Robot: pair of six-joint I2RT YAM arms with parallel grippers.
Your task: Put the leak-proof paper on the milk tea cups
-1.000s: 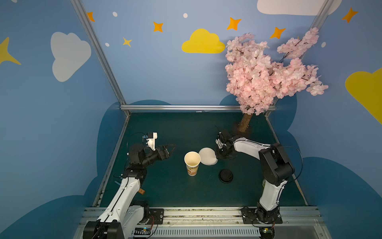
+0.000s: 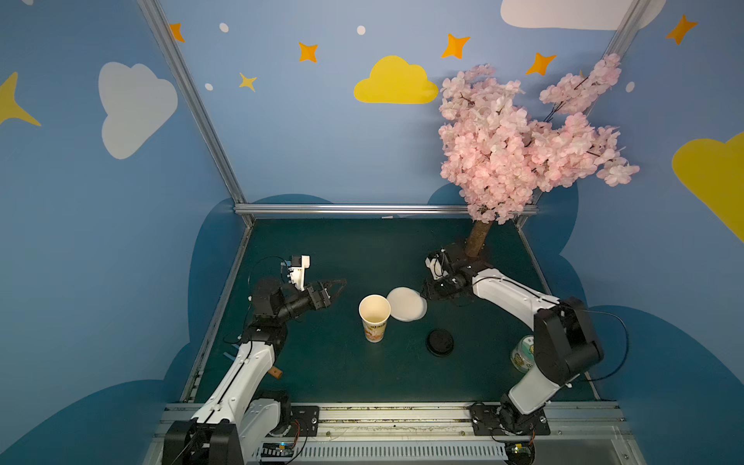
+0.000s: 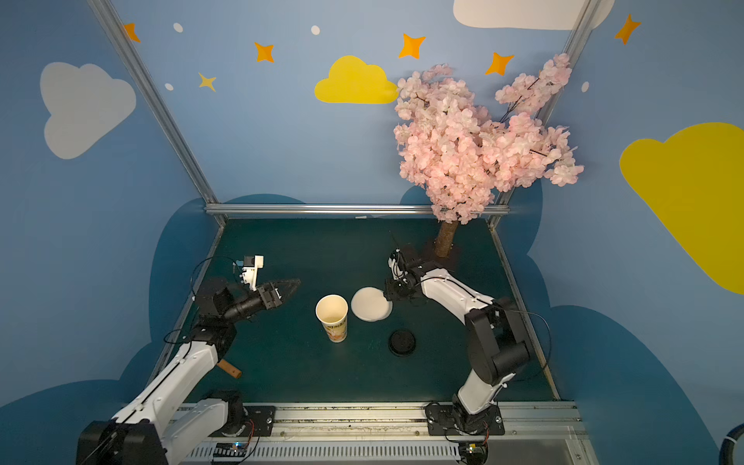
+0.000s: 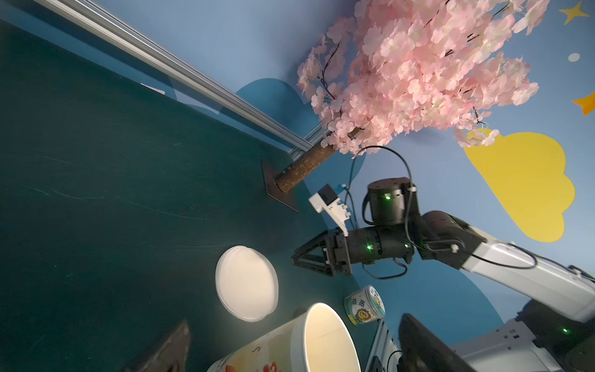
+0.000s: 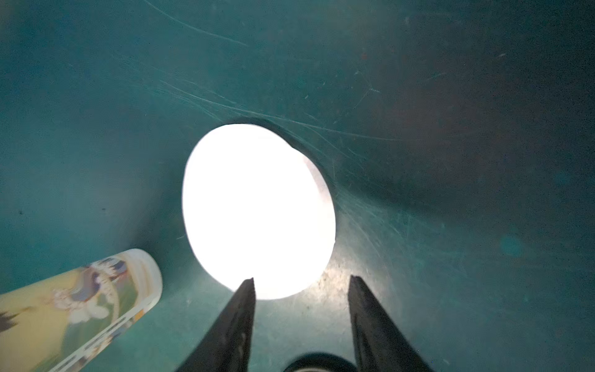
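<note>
A tall patterned paper cup (image 2: 374, 329) stands upright and uncovered mid-table. Just right of it lie white round papers (image 2: 406, 305), which look slightly offset in the right wrist view (image 5: 254, 204). My left gripper (image 2: 335, 286) hangs open left of the cup, holding nothing. My right gripper is over the table at the papers' right edge, its fingers apart with nothing visible between them.
A black lid (image 2: 439, 341) lies in front of the papers. A tin (image 4: 362, 307) sits at the right edge, behind the arm. The blossom tree's trunk (image 2: 478, 238) stands at back right. The back-left table is clear.
My right arm has shifted right and slightly up from the papers, exposing the tin. The left arm has shifted very slightly. The cup stands where it was.
</note>
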